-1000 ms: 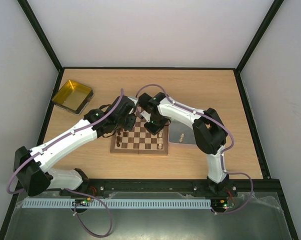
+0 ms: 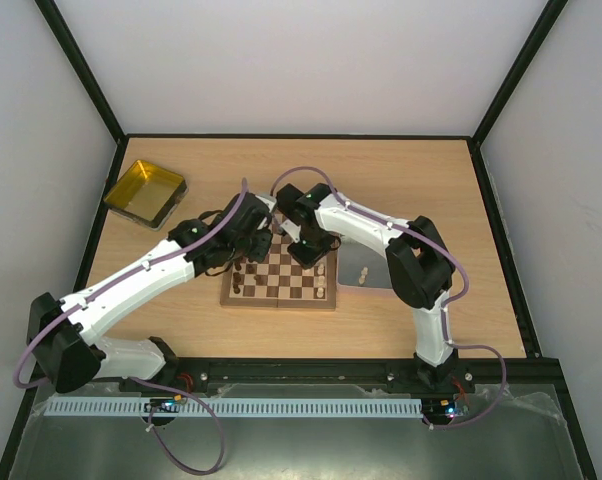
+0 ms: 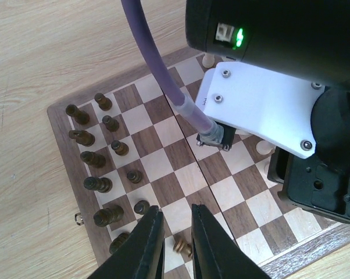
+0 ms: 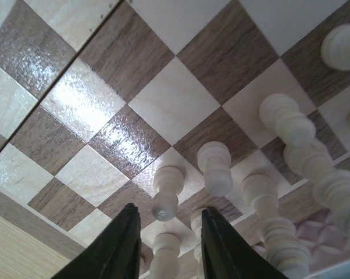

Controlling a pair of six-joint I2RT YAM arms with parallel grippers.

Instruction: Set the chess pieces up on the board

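The chessboard (image 2: 278, 287) sits mid-table, with dark pieces (image 3: 97, 183) along one side and pale pieces (image 4: 165, 195) along the other. My left gripper is open over the dark side; a small brown piece (image 3: 182, 249) shows below, between its fingers, apparently tilted or lying. My right gripper is open above the pale pieces, whose tops show near and between its fingers; I cannot tell whether it touches any. In the top view both grippers are largely hidden by their wrists, which are close together over the board.
A gold tray (image 2: 146, 190) is at the back left, empty. A grey tray (image 2: 366, 255) with a few pale pieces lies right of the board, partly under the right arm. The table's front and back right are clear.
The right wrist has shifted very slightly in the top view. The left arm looks unchanged.
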